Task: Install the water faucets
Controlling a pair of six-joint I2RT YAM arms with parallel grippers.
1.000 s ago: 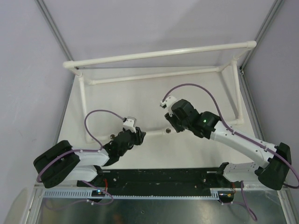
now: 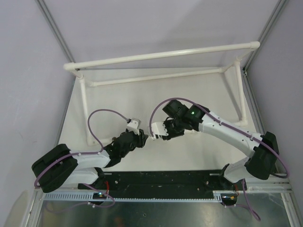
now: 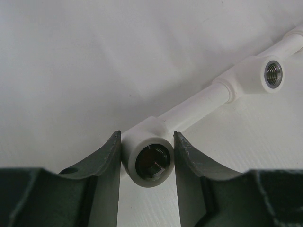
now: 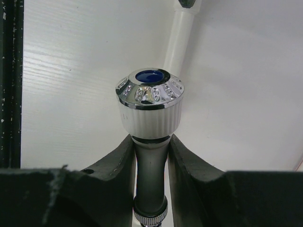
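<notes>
In the left wrist view a white pipe tee (image 3: 142, 135) sits between my left gripper's (image 3: 147, 137) fingertips, its dark port facing up at the camera. Further along the same pipe, another tee (image 3: 251, 75) shows a threaded metal socket. In the right wrist view my right gripper is shut on a chrome faucet (image 4: 149, 99) with a blue-centred white cap. From above, both grippers work close together at the lower pipe, the right one just right of the left; the faucet's tip is hidden.
A white pipe frame (image 2: 161, 52) spans the panel. A dark channel (image 2: 161, 182) runs along the near edge, with cables beside it. The panel's middle, above the lower pipe, is clear.
My right gripper has moved left and down toward the left one at the lower pipe, and its arm has shifted. My left gripper moved slightly right.
</notes>
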